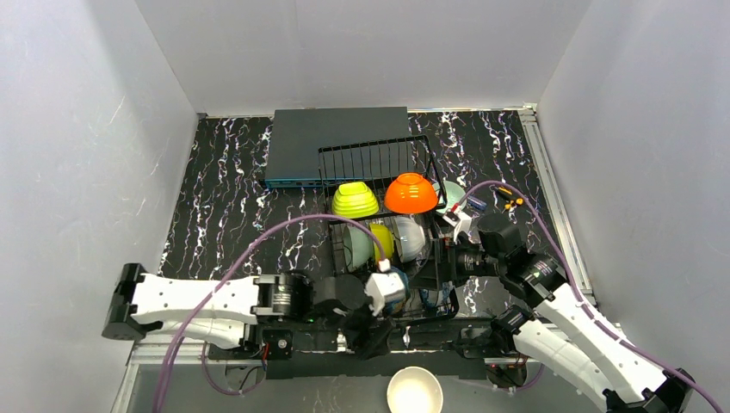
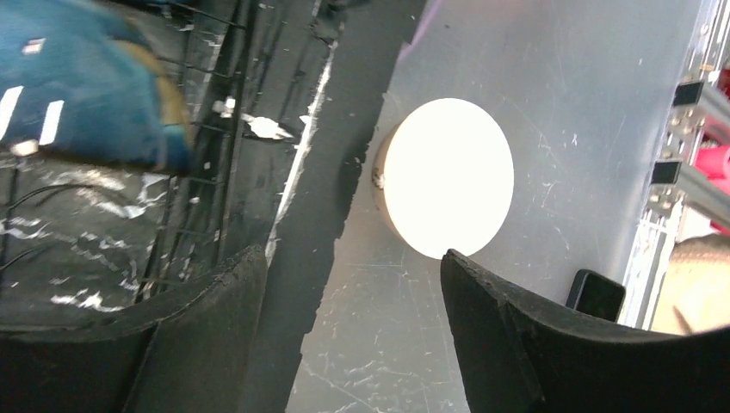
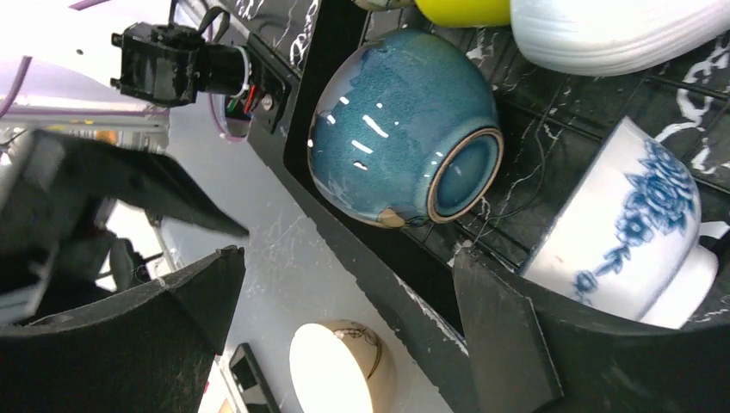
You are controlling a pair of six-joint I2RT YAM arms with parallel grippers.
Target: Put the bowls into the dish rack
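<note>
A cream bowl (image 1: 414, 392) lies outside the rack, on the grey surface at the front edge. My left gripper stands part open, its fingers on either side of the view below that bowl, nothing between them. The black dish rack (image 1: 361, 148) carries a yellow-green bowl (image 1: 355, 200) and an orange bowl (image 1: 411, 194) on its upper tier. Below sit a pale green bowl (image 1: 357, 247), a yellow bowl (image 1: 381, 242), a white bowl (image 1: 408, 237), a blue bowl (image 3: 405, 120) and a blue-flowered cup (image 3: 628, 232). My right gripper is open and empty beside the blue bowl.
A pale green dish (image 1: 453, 196) and orange-handled tools (image 1: 510, 198) lie right of the rack. Behind it sits a flat dark box (image 1: 297, 142). A black phone-like object (image 2: 596, 296) is near the cream bowl. The counter left of the rack is free.
</note>
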